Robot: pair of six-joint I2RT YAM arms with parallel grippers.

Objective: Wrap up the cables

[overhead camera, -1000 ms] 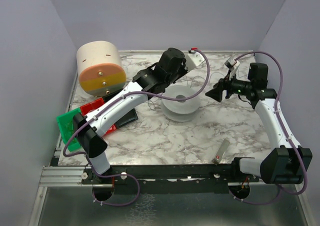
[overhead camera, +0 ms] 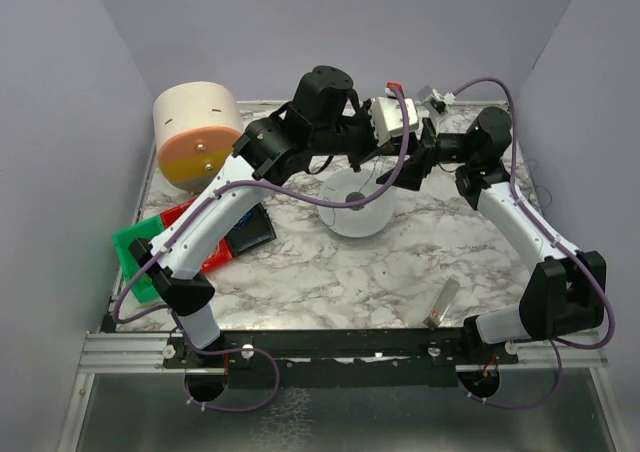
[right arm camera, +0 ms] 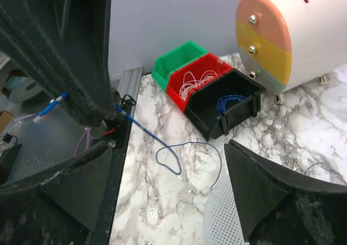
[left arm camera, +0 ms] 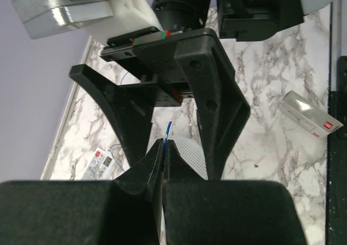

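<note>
A thin blue cable [left arm camera: 167, 130] pokes up from the pinched fingertips of my left gripper, which is shut on it. In the right wrist view the cable [right arm camera: 146, 130] runs down from the left gripper's dark finger [right arm camera: 70, 50] and loops above the marble table towards a white perforated round object [right arm camera: 223, 218]. My right gripper is open, and the cable shows in the gap between its fingers; whether it lies between them in depth I cannot tell. From above, both grippers meet over the white round object [overhead camera: 352, 222], partly hiding it.
Green [right arm camera: 176, 59], red [right arm camera: 195, 81] and black [right arm camera: 217, 107] bins stand at the left, the red one with white cable, the black with blue. A large white cylinder [overhead camera: 190, 112] stands behind them. A small box [overhead camera: 441, 303] lies at the front right; the front middle is clear.
My right gripper has moved left, up to the left gripper over the white round object. The left arm has shifted slightly left and appears higher, closer to the top camera.
</note>
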